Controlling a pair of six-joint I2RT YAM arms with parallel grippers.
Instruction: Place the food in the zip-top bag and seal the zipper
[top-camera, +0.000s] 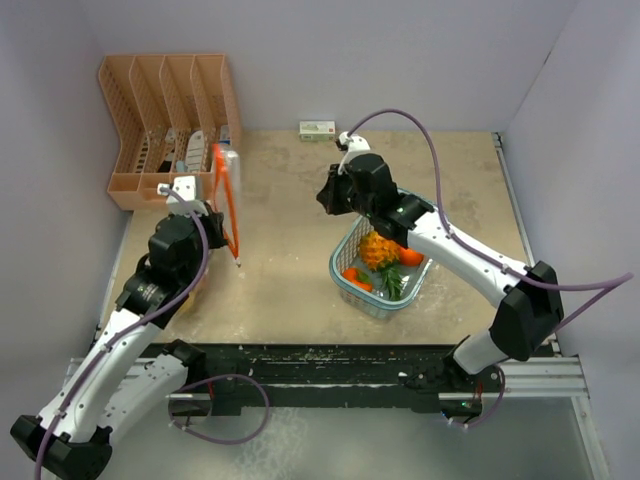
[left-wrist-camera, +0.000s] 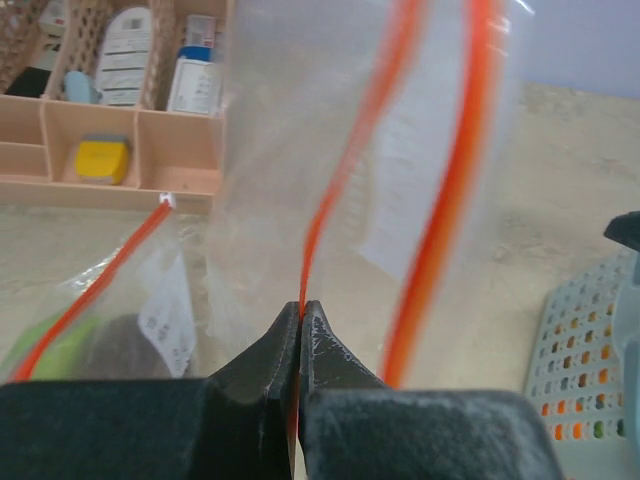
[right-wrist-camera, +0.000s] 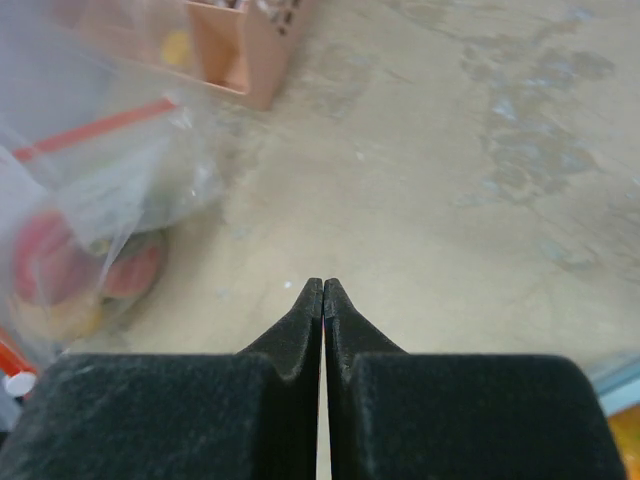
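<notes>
A clear zip top bag (top-camera: 230, 190) with orange zipper strips hangs upright at my left gripper (top-camera: 217, 238). In the left wrist view, that gripper is shut on the bag's thin orange edge; the strips spread apart above its tips. My right gripper (top-camera: 324, 205) is shut above the table, and the right wrist view shows nothing between its fingertips. Pineapple (top-camera: 377, 250), orange fruit (top-camera: 411, 256) and greenery lie in the grey-blue basket (top-camera: 345, 285). A second orange-zipped bag (left-wrist-camera: 110, 315) lies at the left with green and dark contents.
The pink divided rack (top-camera: 150, 190) stands at the back left, holding several packages. A small green-and-white box (top-camera: 317, 130) sits by the back wall. Between the two arms, the tabletop (top-camera: 285, 270) is bare.
</notes>
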